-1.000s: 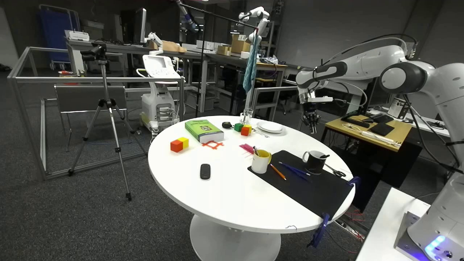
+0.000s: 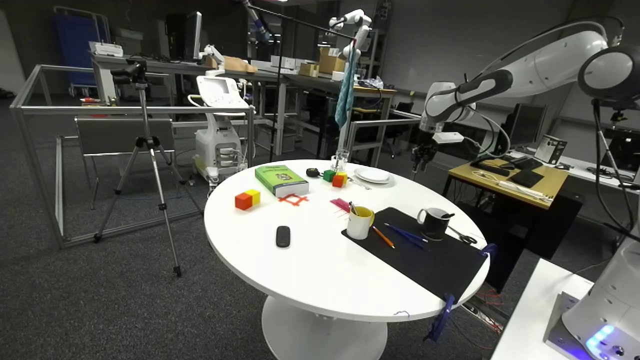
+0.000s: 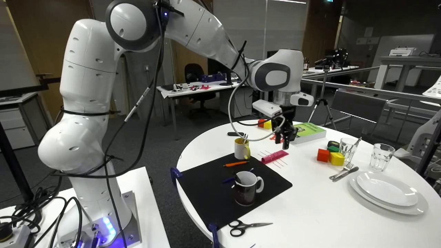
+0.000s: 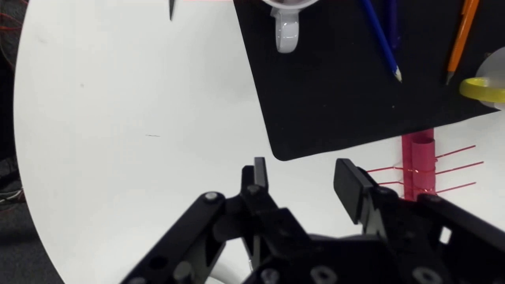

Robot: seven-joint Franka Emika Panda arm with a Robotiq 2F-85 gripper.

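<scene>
My gripper is partly open, and only white tabletop shows between its fingers. It hangs above the round table [image 4: 142, 94], apart from everything on it. The black mat [image 4: 326, 104] lies ahead of the fingertips in the wrist view. On that mat stand a dark mug [image 3: 244, 194] with a pen inside and a white-and-yellow mug [image 3: 240, 149] holding several thin items. Blue pens [image 2: 408, 234] and an orange pen [image 2: 384, 237] lie there too. A pink piece [image 4: 422, 165] with thin red rods rests at the mat's edge.
Scissors [image 3: 246, 227] lie near the table edge. Stacked plates [image 3: 388, 192], cutlery [image 3: 345, 171], glasses [image 3: 381, 157] and coloured cubes [image 3: 328, 156] stand together. A green book [image 2: 282, 180] and a black mouse-like object [image 2: 283, 236] sit elsewhere. Bare tabletop surrounds the mouse-like object.
In exterior view 1 my gripper has risen and shifted slightly left. The arm's elbow has swung up and to the right. The table's objects look unmoved.
</scene>
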